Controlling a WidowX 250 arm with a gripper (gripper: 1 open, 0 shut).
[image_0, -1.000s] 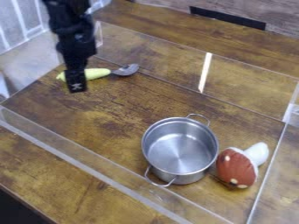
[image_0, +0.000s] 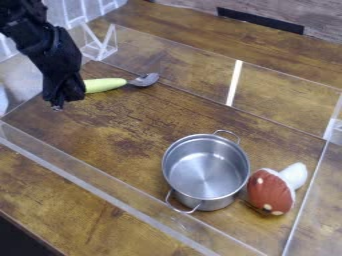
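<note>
My black gripper (image_0: 60, 92) is at the upper left, over the left end of a pale yellow-green elongated object (image_0: 104, 85); whether its fingers are open or shut is unclear. A metal spoon (image_0: 144, 80) lies at that object's right end. A steel pot (image_0: 206, 172) with two handles stands at the lower right, and a red-capped toy mushroom (image_0: 273, 192) lies just right of it.
A clear low-walled enclosure surrounds the items on the wooden table (image_0: 80, 210). The middle of the enclosed area is bare. A white strip (image_0: 235, 82) stands at the back.
My gripper has moved left, toward the yellow-green object's left end. The pot, mushroom and spoon stayed put.
</note>
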